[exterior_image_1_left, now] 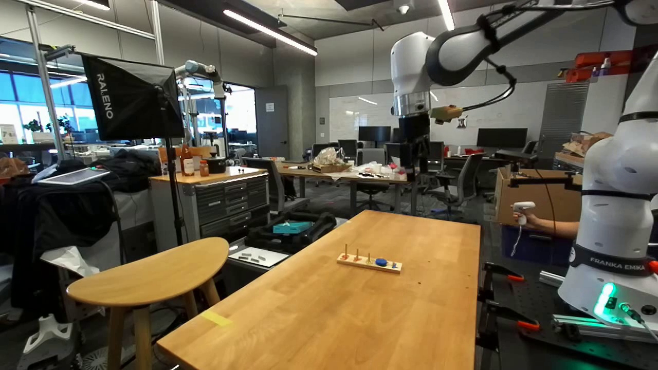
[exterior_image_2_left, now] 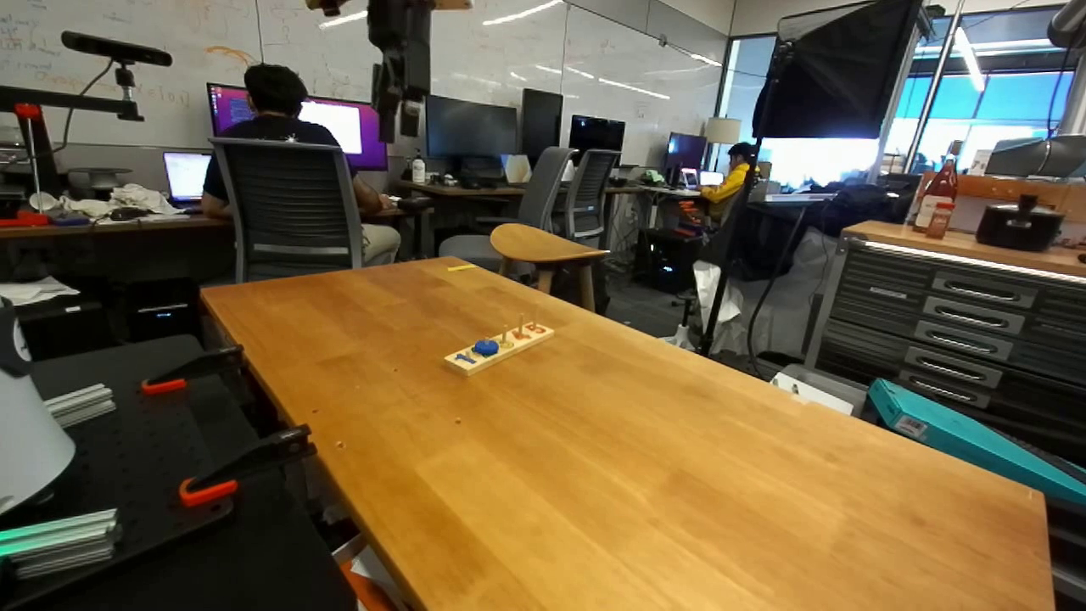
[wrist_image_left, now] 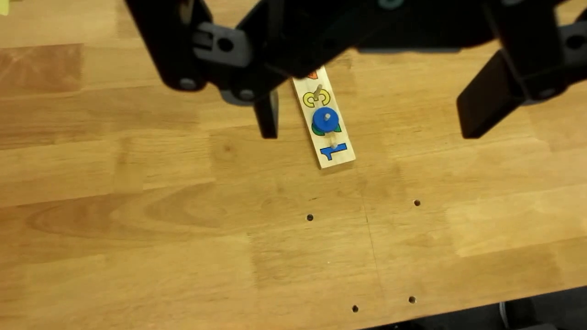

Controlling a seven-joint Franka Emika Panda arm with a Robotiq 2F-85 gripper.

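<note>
A narrow wooden peg board [exterior_image_1_left: 351, 262] with printed numbers lies flat on the wooden table [exterior_image_1_left: 321, 308]. In the wrist view, a blue ring [wrist_image_left: 324, 120] sits around the peg by the green number, between the yellow 3 and the blue 1 [wrist_image_left: 334, 151]. The far end of the peg board [wrist_image_left: 341, 157] is hidden behind my gripper's body in that view. High above the table, my gripper stands open, its two fingers wide apart and nothing between them. Exterior view 2 shows the blue ring [exterior_image_2_left: 485, 347] on the board and the gripper [exterior_image_2_left: 397, 122] far overhead.
Bare tabletop surrounds the board on every side. Clamps [exterior_image_1_left: 512, 314] hold along the table's robot side. A wooden stool [exterior_image_1_left: 154, 271] stands by the opposite edge. Yellow tape [exterior_image_1_left: 217, 318] marks one tabletop corner. A hand grips a white controller [exterior_image_1_left: 523, 213] behind the arm.
</note>
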